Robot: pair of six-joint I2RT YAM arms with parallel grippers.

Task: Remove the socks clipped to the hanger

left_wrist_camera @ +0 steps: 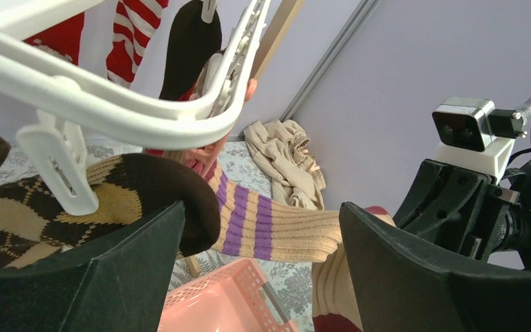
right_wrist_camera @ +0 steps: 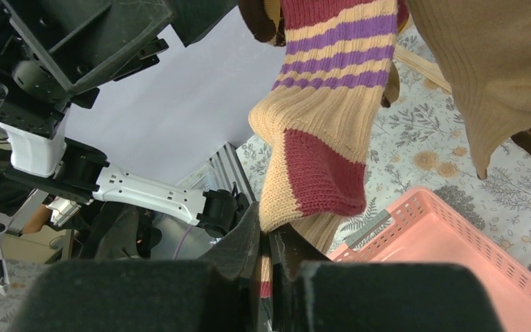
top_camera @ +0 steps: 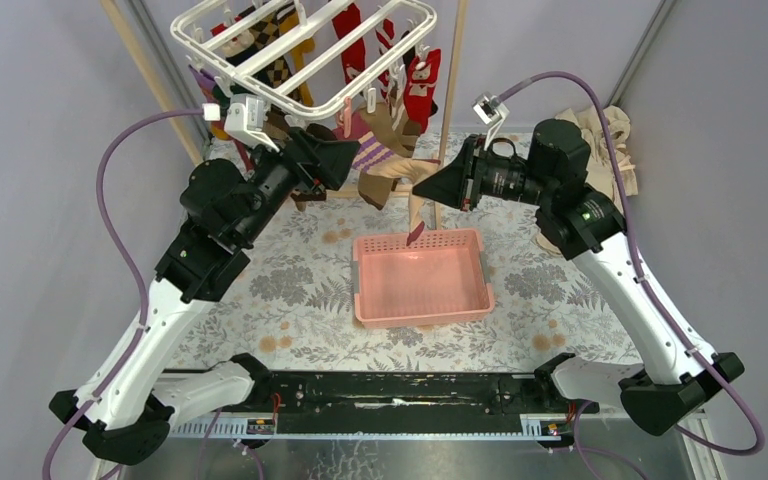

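A cream sock with purple stripes and a dark red heel (top_camera: 390, 163) stretches from the white hanger (top_camera: 305, 60) to my right gripper (top_camera: 418, 190). That gripper is shut on the sock, whose red-tipped end hangs below the fingers. In the left wrist view, the sock (left_wrist_camera: 276, 229) runs up to a pink clip (left_wrist_camera: 207, 158) at the hanger's corner and still hangs from it. My left gripper stands open below the hanger's edge, near the clip, its fingers holding nothing. A black, brown and tan checkered sock (left_wrist_camera: 121, 200) hangs close behind its left finger.
Several other socks hang on the hanger, including a red one (top_camera: 421, 90) and a brown one (right_wrist_camera: 491, 76). A pink basket (top_camera: 422, 322) stands empty on the patterned surface. A beige cloth heap (top_camera: 610, 150) lies at the back right.
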